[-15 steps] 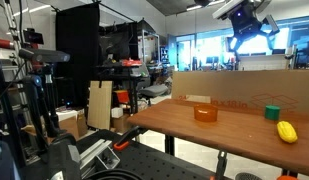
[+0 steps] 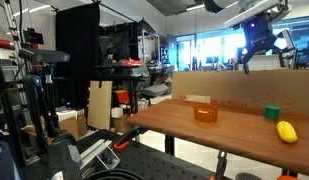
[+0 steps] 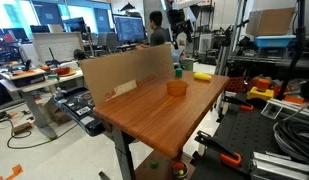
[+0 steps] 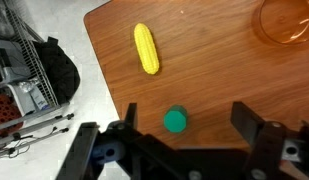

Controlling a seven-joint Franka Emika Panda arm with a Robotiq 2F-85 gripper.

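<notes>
High above the wooden table (image 2: pixel 194 122) hangs my gripper, its two dark fingers wide apart with nothing held. On the table's right end in exterior view 1 lies a yellow corn-like object (image 2: pixel 286 131), and a small green cup (image 2: pixel 272 112) stands behind it. Left of them sits an orange bowl (image 2: pixel 205 113). From the wrist, the green cup (image 4: pixel 175 120) shows far below, between the fingers; the yellow object (image 4: pixel 146 48) is further up the picture and the see-through orange bowl (image 4: pixel 286 20) is at upper right.
A cardboard panel (image 2: pixel 219 89) stands along the table's back edge. Beyond the table edge in the wrist view are a black bag (image 4: pixel 56 72) and a wire rack. Bare tabletop surrounds the three objects.
In exterior view 1 the gripper has shifted to the right and a little lower. The bowl, cup and yellow object have stayed where they were.
</notes>
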